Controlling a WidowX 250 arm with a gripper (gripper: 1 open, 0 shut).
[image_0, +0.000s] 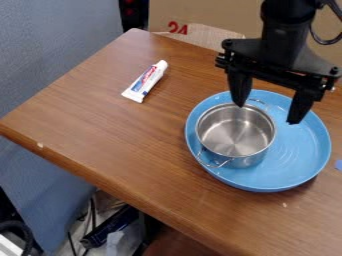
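Note:
My black gripper (269, 96) hangs at the upper right, its two fingers wide apart with nothing between them. It is above the back part of a blue plate (297, 156). A steel pot (237, 135) with thin handles sits on the plate, toward its left side, below and slightly in front of my gripper. A white toothpaste tube (144, 82) lies on the wooden table (94, 130), left of the plate.
A cardboard box (201, 20) stands behind the table. The left and middle of the table are mostly clear. Cables lie below the near left edge. A small blue piece sits at the right edge.

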